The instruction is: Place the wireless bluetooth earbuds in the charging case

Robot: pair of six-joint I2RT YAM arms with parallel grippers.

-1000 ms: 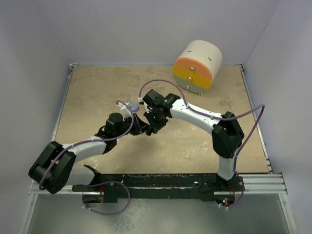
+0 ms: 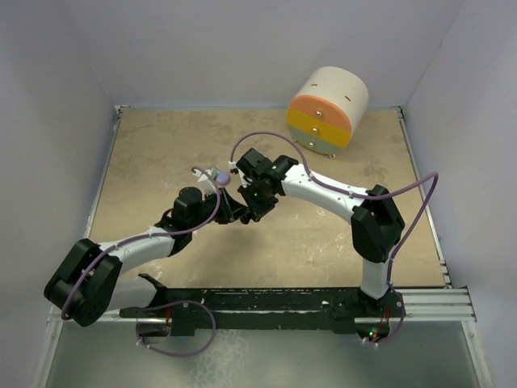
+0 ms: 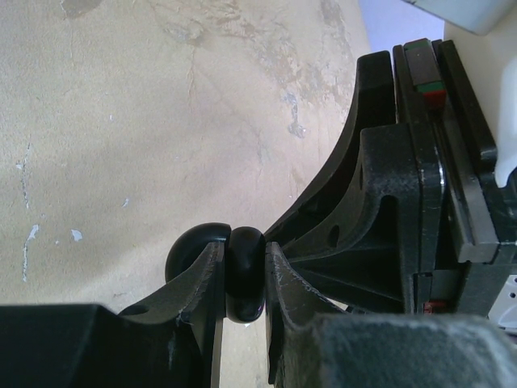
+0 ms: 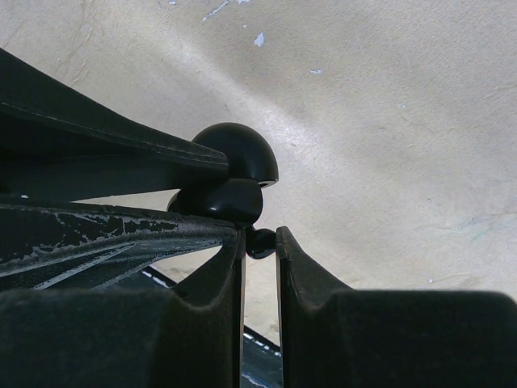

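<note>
A glossy black charging case point(image 4: 220, 199) stands open, its rounded lid point(image 4: 242, 151) swung back from the base. My left gripper is shut on the base, with the lid point(image 3: 194, 244) showing behind. A small dark earbud point(image 4: 262, 246) sits between the tips of my right gripper, which is shut on it close against the case. Whether the earbud touches or enters a slot cannot be told, because the case's inside is hidden. From above, the left gripper point(image 2: 240, 214) and right gripper point(image 2: 253, 217) meet over the table's middle.
A white cylindrical cabinet point(image 2: 346, 90) with coloured drawers stands at the back right. Behind the left gripper is a small lilac round object point(image 2: 223, 178). The table point(image 2: 323, 255) is bare in front and to the right; purple cables loop along both arms.
The left arm's elbow has shifted very slightly toward the left. Both grippers stay together in the same place, and the right arm looks still.
</note>
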